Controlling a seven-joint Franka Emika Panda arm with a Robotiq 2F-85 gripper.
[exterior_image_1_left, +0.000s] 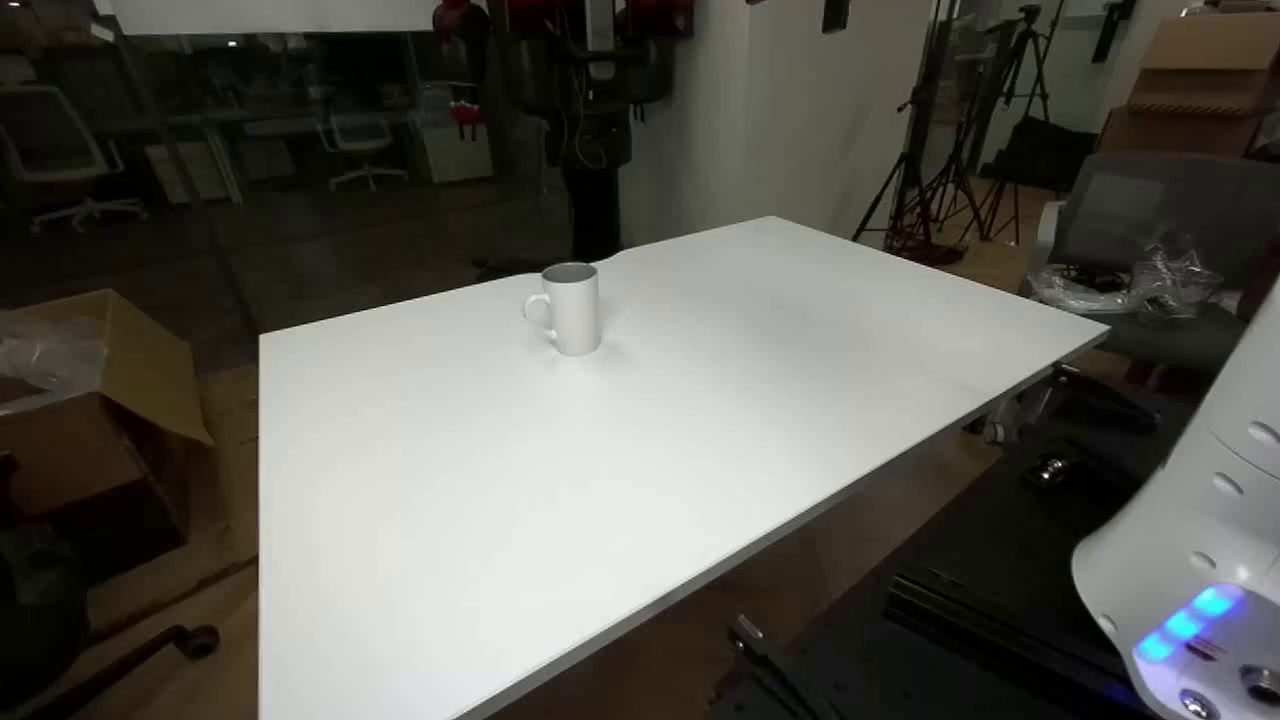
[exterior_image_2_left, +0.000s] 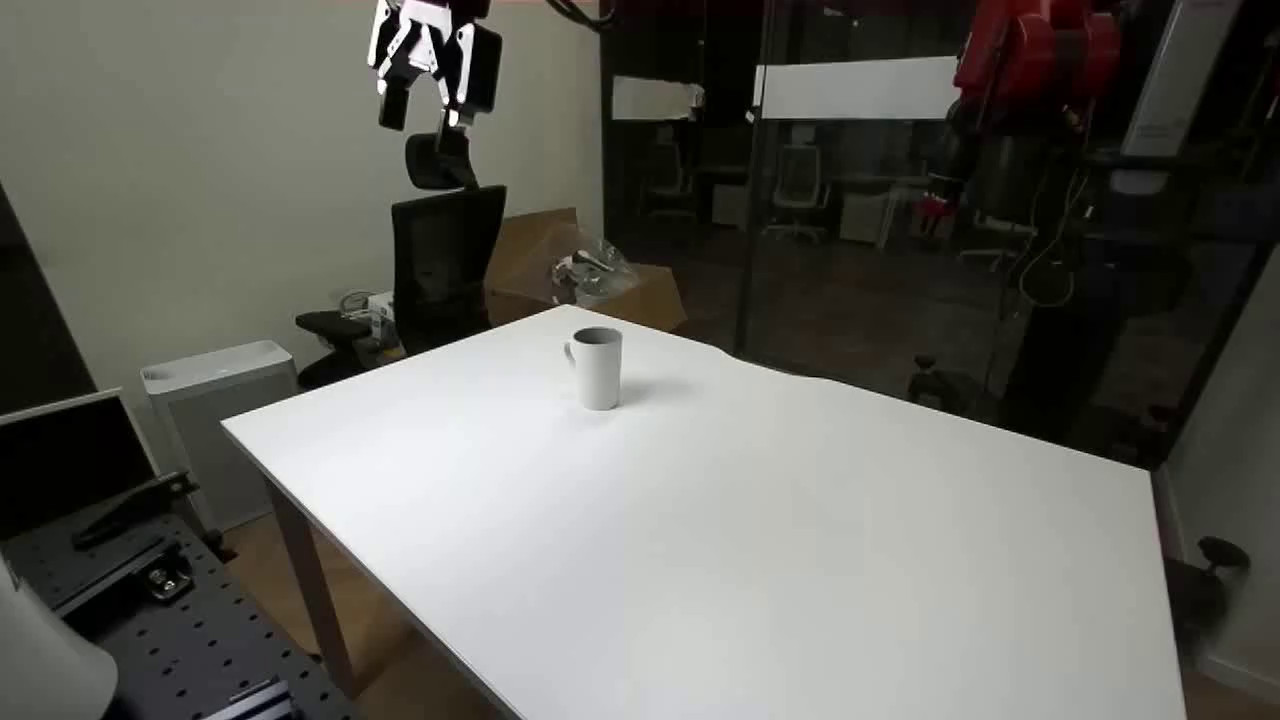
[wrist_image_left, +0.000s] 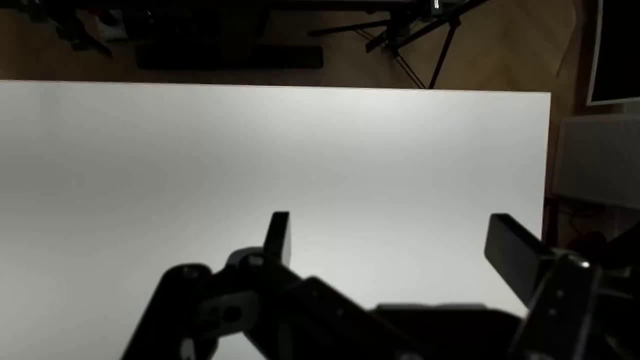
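Observation:
A white mug (exterior_image_1_left: 576, 314) with a grey inside stands upright on the white table (exterior_image_1_left: 720, 396), toward its far side in exterior view 1. In exterior view 2 the same mug (exterior_image_2_left: 597, 370) is near the table's far left part, its handle pointing left. High above the tabletop, at the top of exterior view 2, hangs my gripper (exterior_image_2_left: 416, 118), well apart from the mug. From the wrist, the gripper is open, with only bare table showing between its spread fingers. The mug is out of sight in the wrist view.
Apart from the mug, the tabletop is bare. A black chair (exterior_image_2_left: 446, 258) and an open cardboard box (exterior_image_2_left: 654, 294) stand past the table's far end. The arm's white base (exterior_image_1_left: 1200, 600) is beside the table on a dark bench (exterior_image_2_left: 180, 612).

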